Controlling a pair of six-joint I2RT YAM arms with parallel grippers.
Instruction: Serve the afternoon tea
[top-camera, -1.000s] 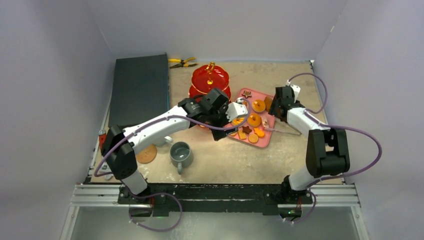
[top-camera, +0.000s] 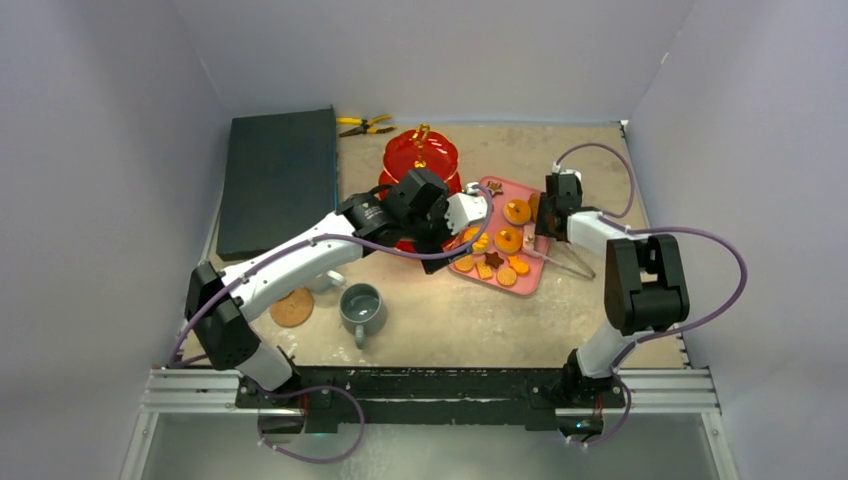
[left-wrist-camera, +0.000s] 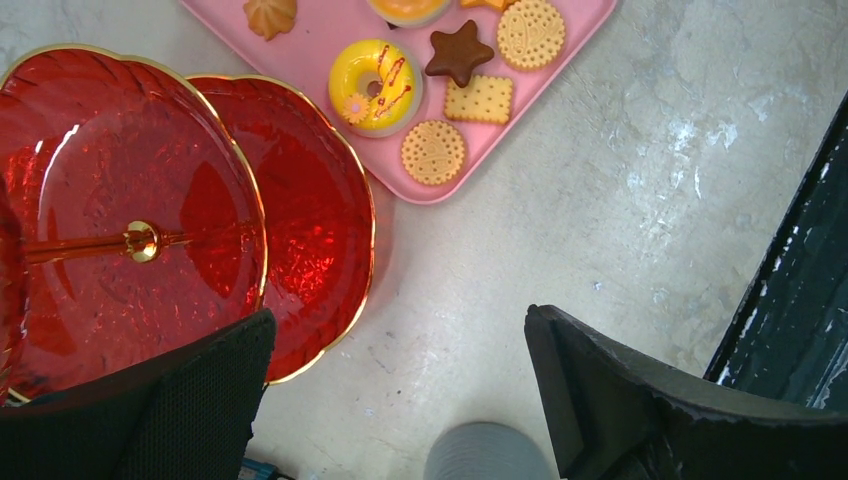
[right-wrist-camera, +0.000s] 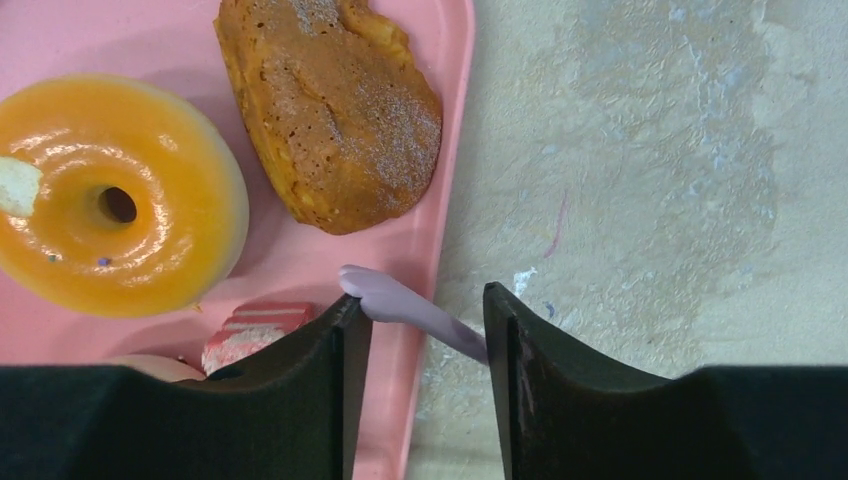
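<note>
The pink tray holds donuts, biscuits, stars and a pastry. A lilac utensil lies across its right edge, its tip between the fingertips of my right gripper, which is part open; contact is unclear. My left gripper stands open over bare table beside the red three-tier gold-rimmed stand, with nothing between its fingers. The stand's upper plate is empty.
A grey mug, a white cup and a wooden coaster are at front left. A dark board and yellow pliers lie at back left. The front middle table is clear.
The right arm has shifted slightly left along the tray's right side. The left arm has moved a little up toward the back, covering more of the stand.
</note>
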